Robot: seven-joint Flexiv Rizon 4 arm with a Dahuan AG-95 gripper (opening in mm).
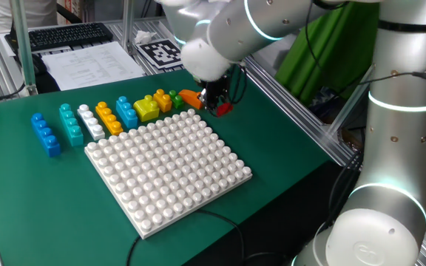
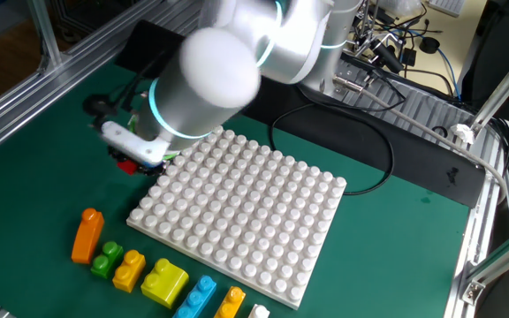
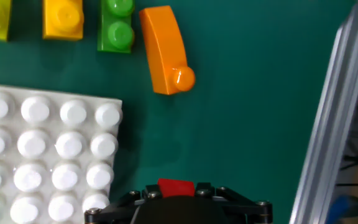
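A red brick (image 3: pixel 176 186) shows at the bottom of the wrist view, between the black fingers of my gripper; most of it is hidden behind them. My gripper appears shut on it. In exterior view 1 the red brick (image 1: pixel 223 108) is under the gripper, off the far right corner of the white studded baseplate (image 1: pixel 165 166). An orange curved brick (image 3: pixel 163 50) lies on the green table ahead of the gripper, with a green brick (image 3: pixel 117 25) beside it. Exterior view 2 shows the red brick (image 2: pixel 126 166) low under the tilted wrist.
Several bricks stand in a row along the baseplate's far side, from the dark blue brick (image 1: pixel 46 135) to a yellow-green brick (image 1: pixel 146 110). A metal rail (image 3: pixel 328 118) borders the table on the right. Green table (image 3: pixel 253 93) lies clear between the orange brick and that rail.
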